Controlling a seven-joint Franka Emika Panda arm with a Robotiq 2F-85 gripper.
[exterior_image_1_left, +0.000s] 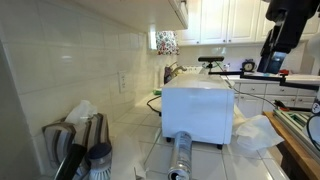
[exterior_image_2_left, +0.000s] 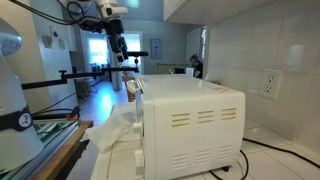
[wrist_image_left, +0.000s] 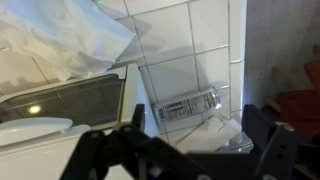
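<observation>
High at the right of exterior view 1, my gripper (exterior_image_1_left: 272, 62) hangs in the air, clear of the counter. The wrist view has its dark fingers (wrist_image_left: 132, 150) spread wide along the bottom edge; the gripper is open and nothing shows between them. A white microwave (exterior_image_1_left: 197, 112) stands on the tiled counter, its vented side facing exterior view 2. The wrist view looks down on its front, with a dark window (wrist_image_left: 70, 103). A silver cylinder (exterior_image_1_left: 181, 157) lies beside the microwave, and a crumpled white bag (exterior_image_1_left: 257, 133) rests near its front.
By the wall are a striped tissue box (exterior_image_1_left: 80, 132), a round brush (exterior_image_1_left: 100, 158) and a black-handled item (exterior_image_1_left: 70, 163). A black cable (exterior_image_2_left: 285, 148) runs along the counter behind the microwave. A cabinet (exterior_image_1_left: 150, 12) overhangs the wall side. A white object lies on the tiles beside the cylinder.
</observation>
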